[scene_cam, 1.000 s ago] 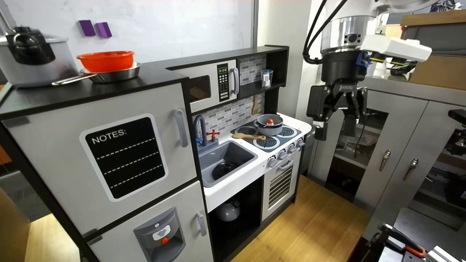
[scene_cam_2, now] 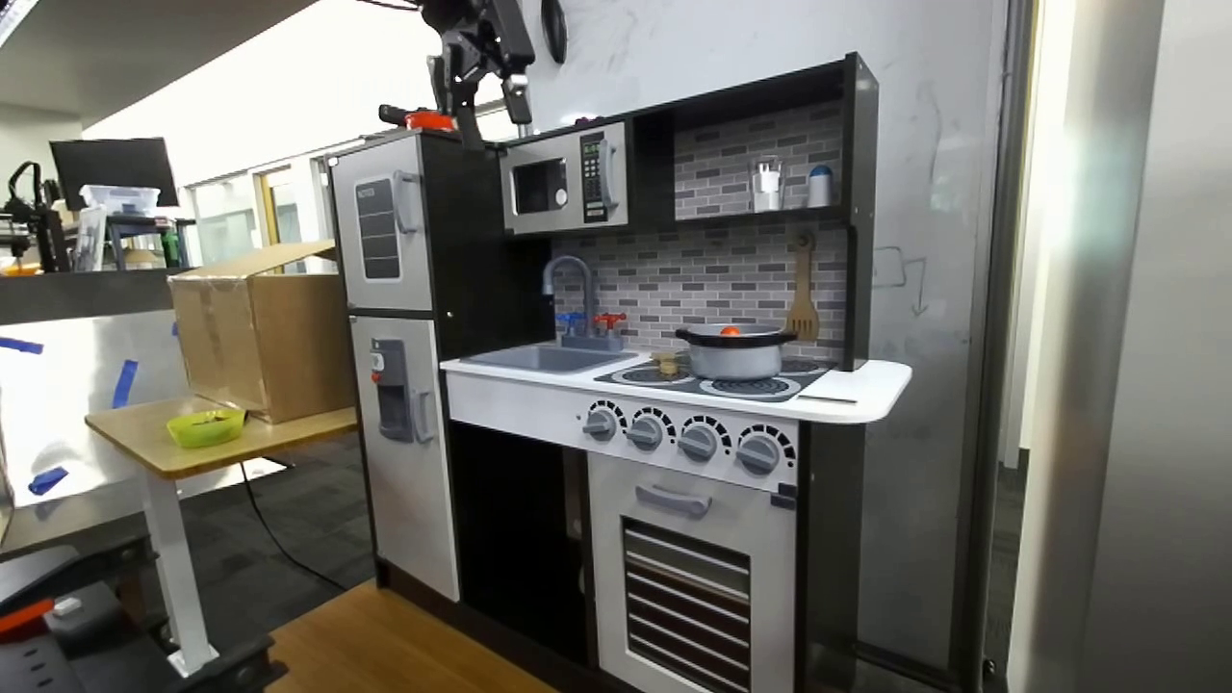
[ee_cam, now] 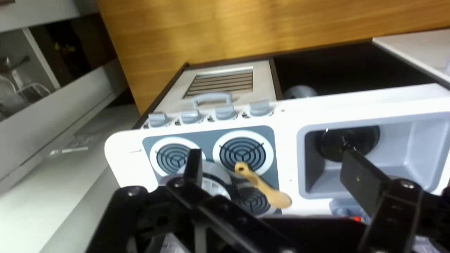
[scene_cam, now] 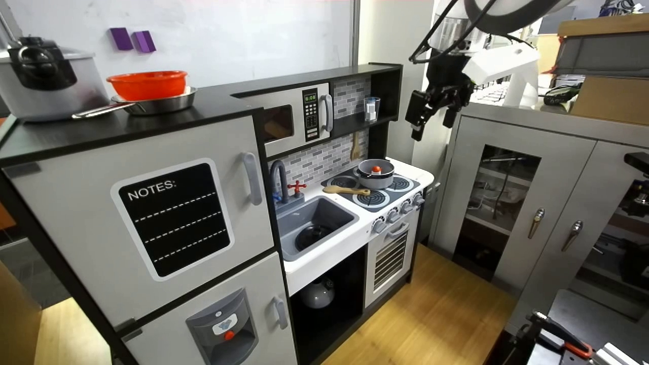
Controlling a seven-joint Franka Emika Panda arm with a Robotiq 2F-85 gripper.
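Observation:
My gripper (scene_cam: 433, 125) hangs high in the air, open and empty, off to the cabinet side of the toy kitchen in exterior view 1. In the wrist view its two dark fingers (ee_cam: 194, 166) stand wide apart above the counter. A grey pot (scene_cam_2: 736, 353) with a small red-orange item (scene_cam: 375, 170) in it stands on the stove (scene_cam: 372, 199). Beside the pot lies a wooden spoon (ee_cam: 263, 185), reaching from the burners onto the white counter. The grey sink (scene_cam: 316, 224) has a dark round item (ee_cam: 348, 142) in it.
Above the counter are a microwave (scene_cam_2: 566, 179) and a shelf bearing a clear cup (scene_cam_2: 767, 183). An orange bowl (scene_cam: 148, 85) in a pan and a large pot (scene_cam: 58, 82) stand atop the fridge. A grey cabinet (scene_cam: 523, 194) flanks the stove end.
In exterior view 1 the gripper has moved up and left, and the arm has tilted. The pot, spoon and sink look unchanged.

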